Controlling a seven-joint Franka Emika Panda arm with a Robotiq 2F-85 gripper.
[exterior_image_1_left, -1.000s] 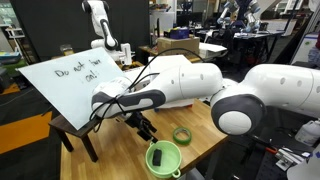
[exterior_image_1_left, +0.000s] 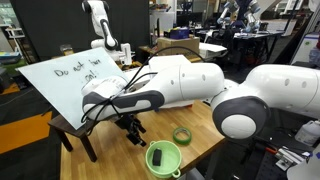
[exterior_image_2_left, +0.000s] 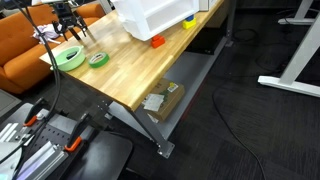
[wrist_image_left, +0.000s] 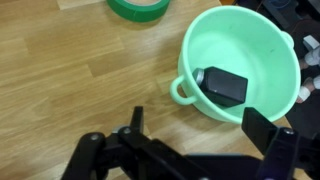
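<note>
A mint-green bowl (wrist_image_left: 220, 58) with small handles stands on the wooden table, and a black block-like object (wrist_image_left: 222, 86) lies inside it. In the first exterior view the same bowl (exterior_image_1_left: 170, 150) sits near the table's front edge. My gripper is open, its two dark fingers set wide apart at the bottom of the wrist view. Bare table and the near rim of the bowl show between them. From the first exterior view, the gripper (exterior_image_1_left: 135, 138) is beside the bowl, on its left, above the table. No object is held.
A roll of green tape (exterior_image_1_left: 182, 134) lies on the table behind the bowl. A white bin (exterior_image_2_left: 155, 15), a red block (exterior_image_2_left: 157, 41) and a yellow block (exterior_image_2_left: 189, 18) are farther along. Bare wood lies left of the bowl in the wrist view.
My gripper has moved left, away from above the bowl's rim. The bowl, the black object in it and the tape look unmoved.
</note>
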